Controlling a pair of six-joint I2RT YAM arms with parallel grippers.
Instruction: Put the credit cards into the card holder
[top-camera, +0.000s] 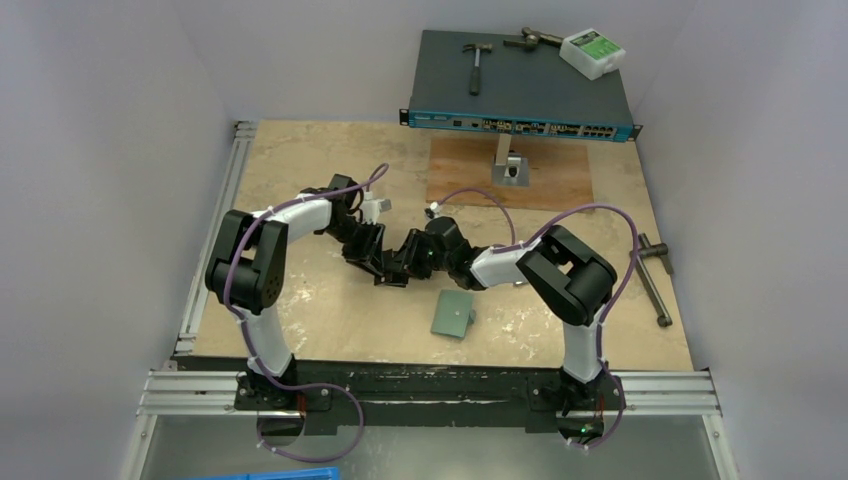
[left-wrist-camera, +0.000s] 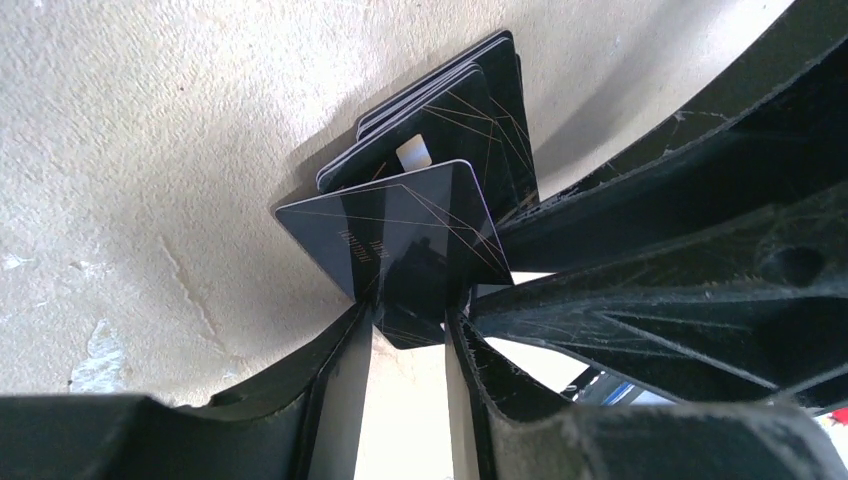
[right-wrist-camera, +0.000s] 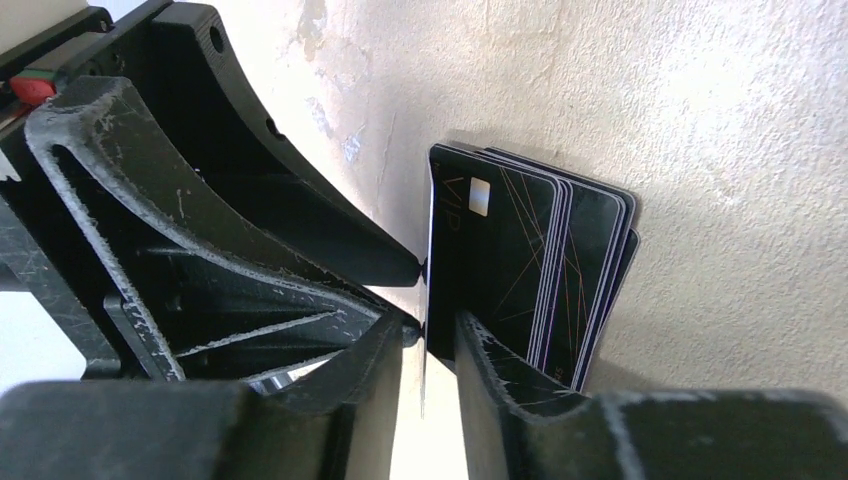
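Several black credit cards (left-wrist-camera: 505, 105) lie in a stack on the worktop between my grippers. In the left wrist view my left gripper is shut on one card (left-wrist-camera: 400, 230), which sits at the front of the stack; in the right wrist view that card stands nearly edge-on. My right gripper is at the stack from the other side, its fingertips partly apart by the cards' edge; whether it grips any is unclear. A flat grey-green object (top-camera: 452, 312), possibly the card holder, lies below the right arm in the top view.
A network switch (top-camera: 515, 80) on a stand over a wooden board (top-camera: 560, 180) fills the back right, with hammers and a white container on top. More tools (top-camera: 650, 280) lie at the right edge. The left and front worktop is largely clear.
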